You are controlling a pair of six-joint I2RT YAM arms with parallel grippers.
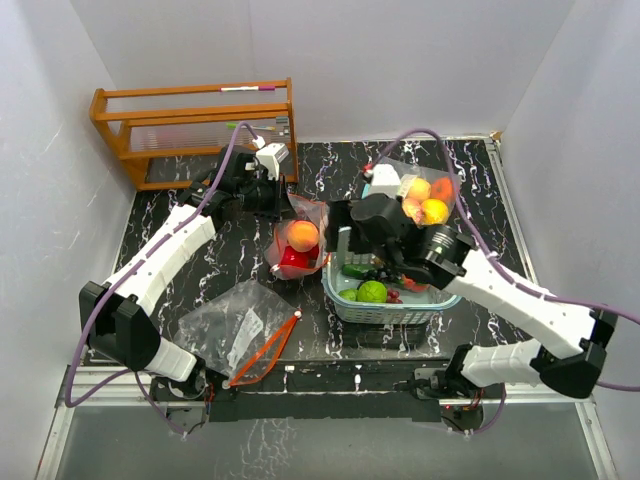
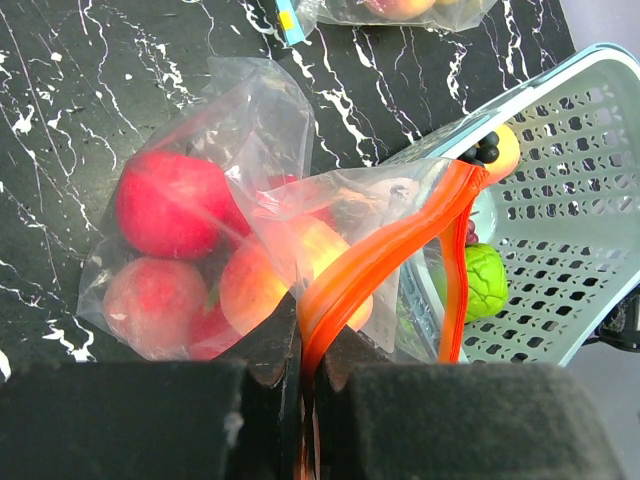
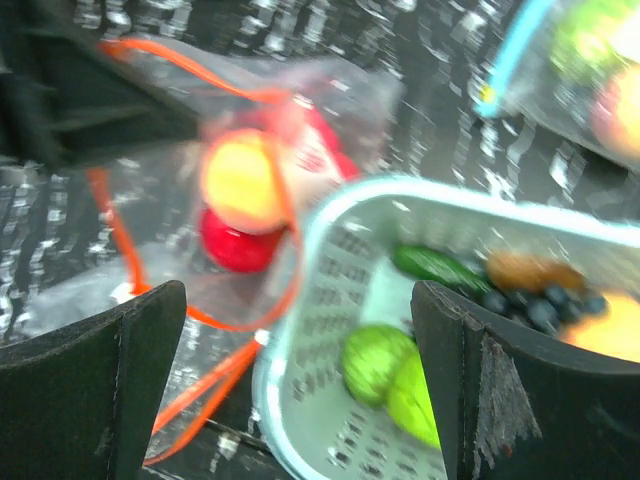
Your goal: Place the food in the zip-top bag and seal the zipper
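Observation:
My left gripper is shut on the orange zipper edge of an upright bag, holding red fruits and an orange peach. My right gripper is open above the basket's near left side, with nothing seen between its fingers; its view is blurred. The basket holds a green round item, a cucumber, dark grapes and other produce.
A filled bag lies behind the basket at right. An empty bag lies flat at front left. A wooden rack stands at back left.

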